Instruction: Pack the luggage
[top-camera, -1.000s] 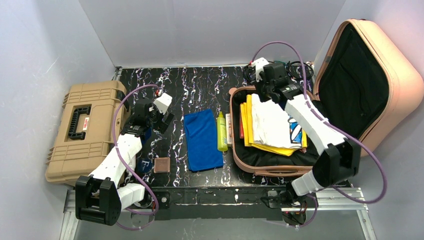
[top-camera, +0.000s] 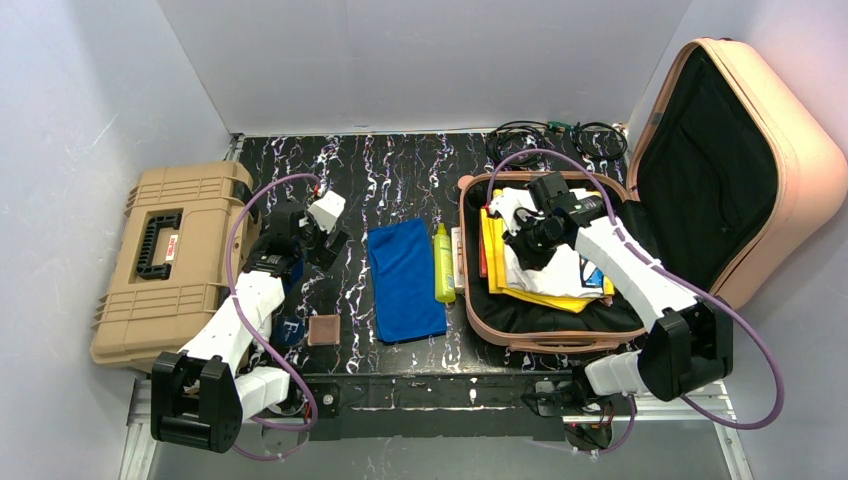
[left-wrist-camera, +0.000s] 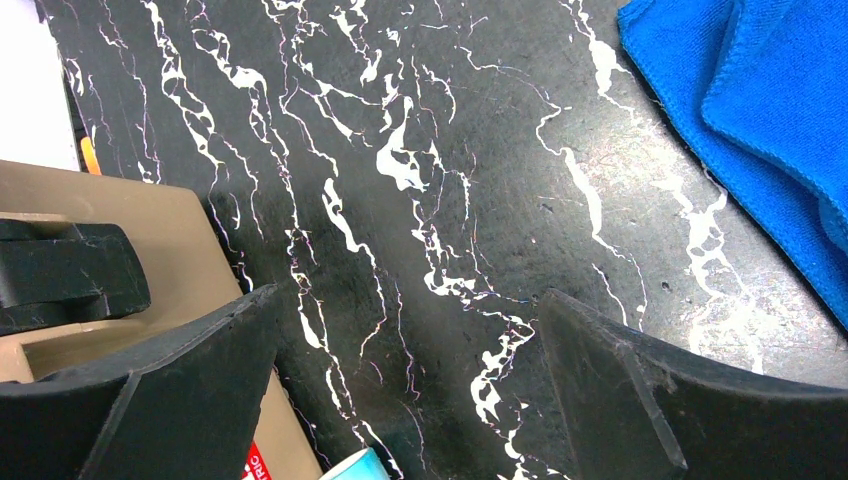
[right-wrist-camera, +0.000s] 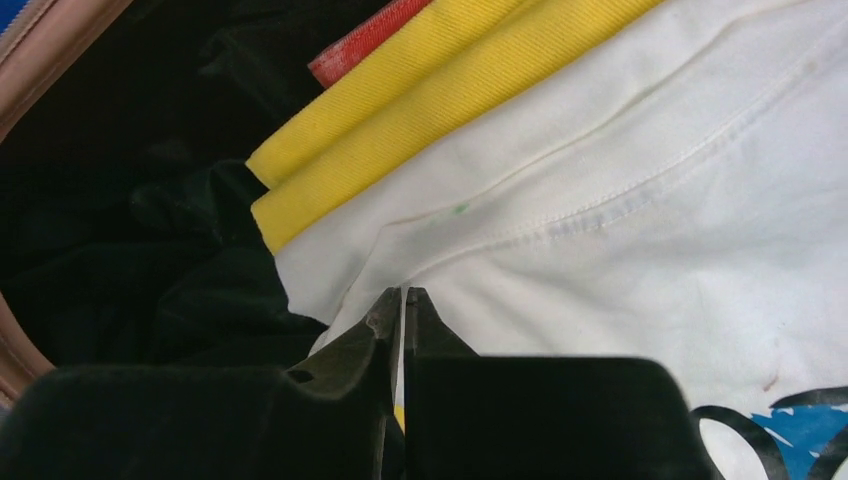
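Note:
The open pink suitcase (top-camera: 488, 320) holds a folded white shirt (top-camera: 540, 277) on top of folded yellow cloth (top-camera: 575, 303), with a red item (right-wrist-camera: 370, 42) along the left side. Over the white shirt, my right gripper is shut, with nothing showing between its fingers; whether the tips press on the fabric I cannot tell. On the table lie a folded blue cloth (top-camera: 405, 285) and a yellow-green bottle (top-camera: 444, 268), both outside the suitcase. My left gripper is open above bare dark tabletop, left of the blue cloth, nothing between its fingers.
A tan hard case (top-camera: 200, 205) fills the left side. Black cables (top-camera: 515, 140) lie behind the suitcase. A small brown square item (top-camera: 323, 330) sits near the front edge. A pale box (top-camera: 457, 262) stands between bottle and suitcase. Bare table surrounds the blue cloth except on its right, where the bottle lies.
My right gripper has come down and forward from the suitcase's back edge to over the white shirt. The left arm and the things on the table look unmoved.

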